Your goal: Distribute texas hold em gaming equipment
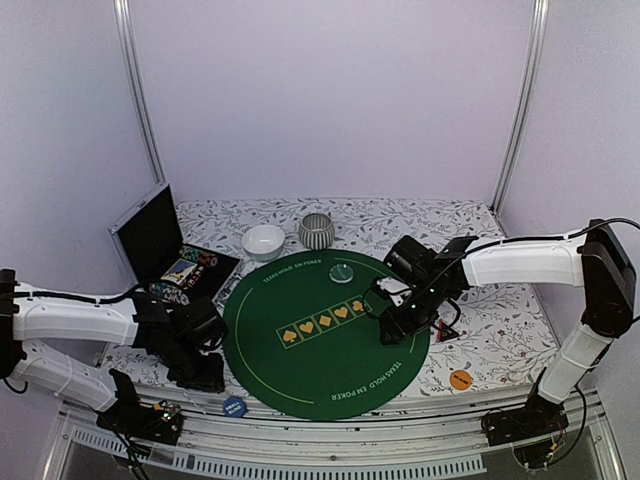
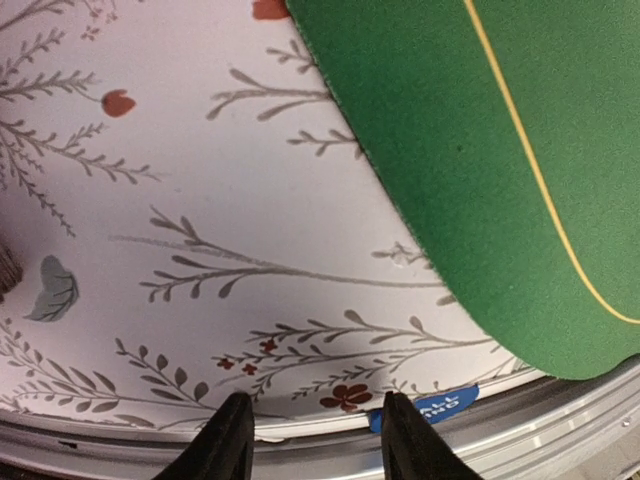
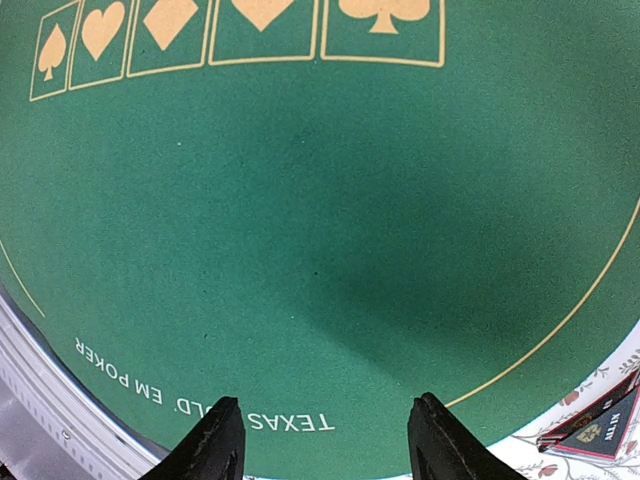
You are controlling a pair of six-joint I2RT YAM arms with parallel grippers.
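A blue disc (image 1: 234,407) lies at the table's front edge, just left of the green poker mat (image 1: 300,375). In the left wrist view the blue disc (image 2: 445,405) shows on the metal edge, to the right of my left gripper and partly hidden behind its right finger. That gripper's fingers stand apart with nothing between them. Over the mat's right part, my right gripper is open and empty. An orange disc (image 1: 461,380) rests right of the mat, and a clear round piece (image 1: 341,273) on its back part. A dark card-like item (image 3: 600,430) lies beside the mat.
An open black case (image 1: 150,235) with printed contents (image 1: 195,268) stands at the left. Behind the mat are a white bowl (image 1: 263,242) and a striped cup (image 1: 316,231). A metal rail (image 1: 330,428) runs along the front. Free cloth (image 1: 490,350) shows at the right.
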